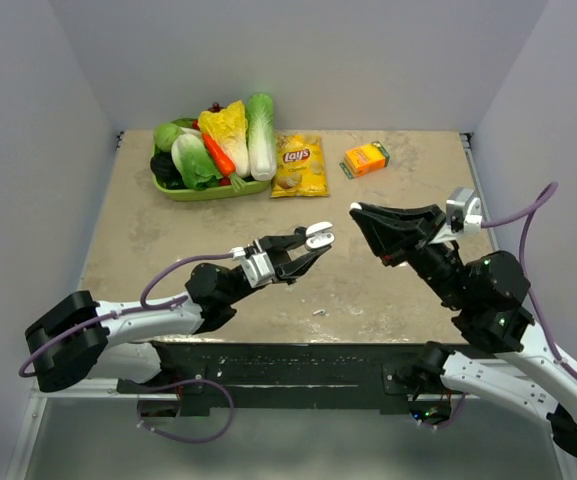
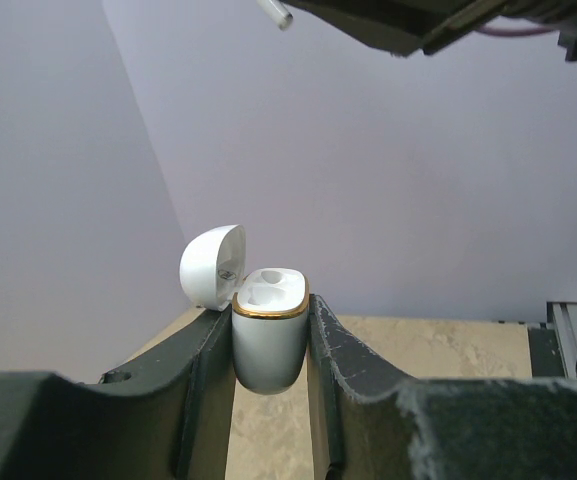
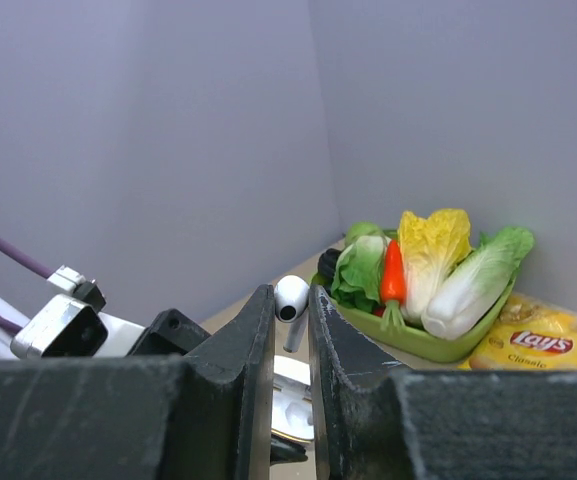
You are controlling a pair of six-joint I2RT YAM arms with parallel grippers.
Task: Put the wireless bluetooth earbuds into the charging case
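Observation:
My left gripper (image 1: pixel 310 250) holds the white charging case (image 2: pixel 268 340), upright with its lid (image 2: pixel 208 265) open and the gold-rimmed top showing two slots. My right gripper (image 1: pixel 366 216) is shut on a white earbud (image 3: pixel 291 292), above and right of the case in the top view. In the left wrist view that earbud (image 2: pixel 273 12) is at the top, above the case. In the right wrist view the case is partly hidden behind the right fingers. A small white piece (image 1: pixel 319 312) lies on the table.
A green basket of vegetables (image 1: pixel 208 195), a Lays bag (image 1: pixel 298 175) and an orange box (image 1: pixel 366 157) stand at the back of the beige table. Walls enclose the sides and back. The front middle of the table is largely clear.

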